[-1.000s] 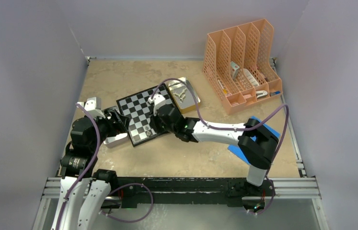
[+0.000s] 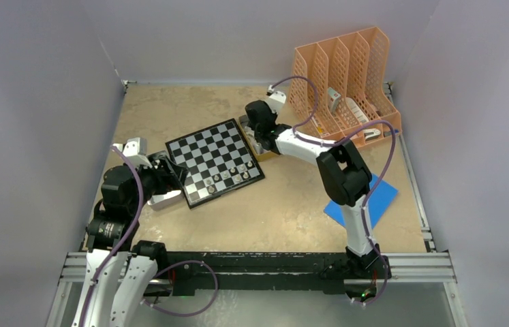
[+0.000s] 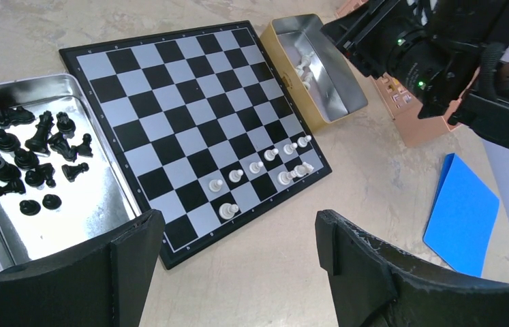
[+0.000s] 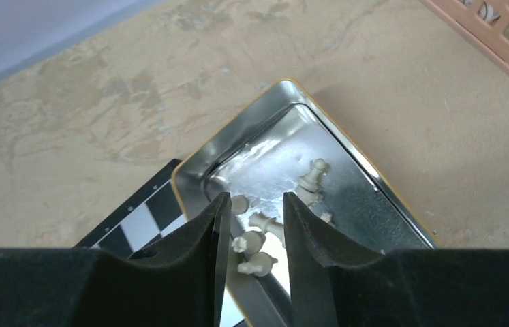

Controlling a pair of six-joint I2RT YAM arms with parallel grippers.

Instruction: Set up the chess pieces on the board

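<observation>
The chessboard (image 2: 210, 157) carries several white pieces along its lower edge, including a pawn (image 3: 215, 184). Black pieces lie in a metal tray (image 3: 91, 204) left of the board in the left wrist view. My left gripper is open above that side, nothing between its fingers. My right gripper is over the gold-rimmed tray (image 4: 353, 153) beside the board, where white pieces (image 4: 309, 178) lie. Its fingers stand a little apart; whether they grip anything is unclear.
A peach organizer (image 2: 340, 75) stands at the back right. A blue sheet (image 3: 461, 214) lies at the right. The back and front of the table have clear room.
My right arm has moved from over the board up and right to over the white pieces' tray. The left arm has stayed put.
</observation>
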